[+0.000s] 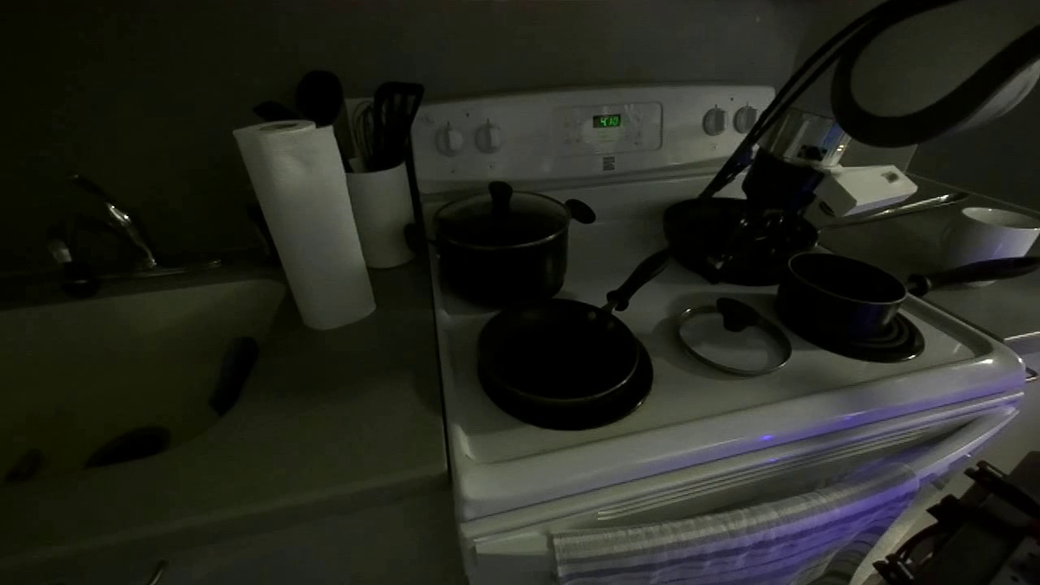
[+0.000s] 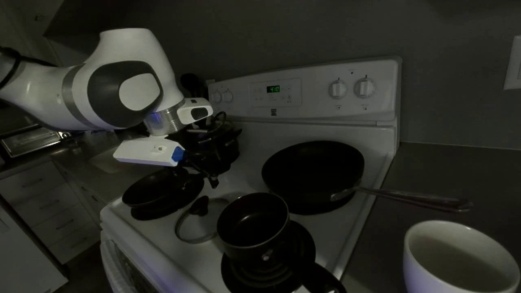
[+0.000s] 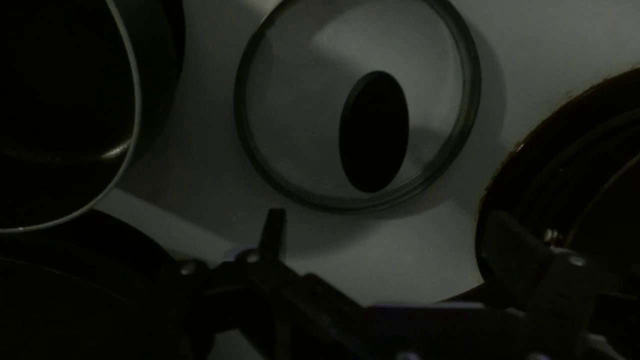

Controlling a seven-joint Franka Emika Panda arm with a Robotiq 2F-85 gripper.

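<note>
A round glass lid with a dark knob lies flat on the white stovetop, in the upper middle of the wrist view. My gripper is open above the stove, its dark fingers spread wide with nothing between them. The lid lies apart from the fingers, beyond their tips in that view. In exterior view 1 the lid sits between the small saucepan and the front-left skillet. Dark pans behind the gripper make its fingers hard to pick out there.
A lidded pot stands at the back left, and a large skillet at the back right. The saucepan handle juts right. A white bowl stands on the right counter; paper towels stand left.
</note>
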